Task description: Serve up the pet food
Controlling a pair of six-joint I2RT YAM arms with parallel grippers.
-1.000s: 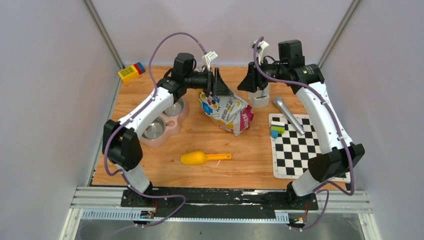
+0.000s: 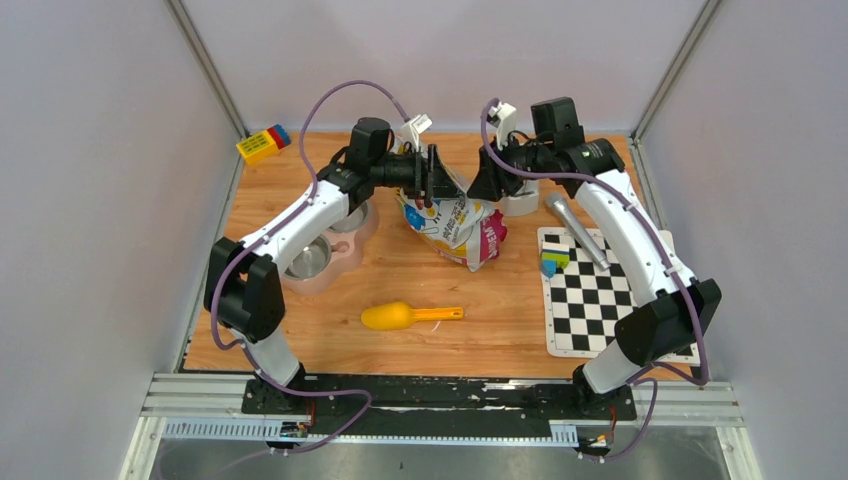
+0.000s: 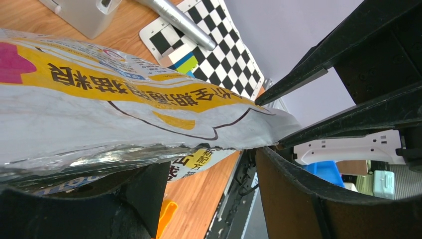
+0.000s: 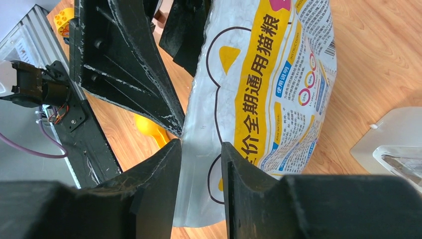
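A printed food bag [image 2: 462, 230], white, yellow and pink, stands mid-table. Above its top are both hands: my left gripper [image 2: 433, 188] on the left, my right gripper [image 2: 484, 186] on the right. In the left wrist view the bag's upper edge [image 3: 149, 127] runs across, with a clear gap between my left fingers. The right wrist view shows a bag corner [image 4: 199, 194] between my right fingers, which stand partly apart. A yellow scoop [image 2: 392, 316] lies in front. Metal bowls [image 2: 309, 259] sit in a pink holder [image 2: 352, 257] at left.
Behind the bag on the right is a white container [image 2: 521, 203]. A grey cylinder [image 2: 577, 231] and toy bricks [image 2: 554, 257] rest by or on the checkerboard [image 2: 590, 315]. More bricks [image 2: 260, 145] lie back left. Free wood surrounds the scoop.
My right gripper has come left and down to the bag's top right side. The left gripper has sunk slightly. The bag stays in place.
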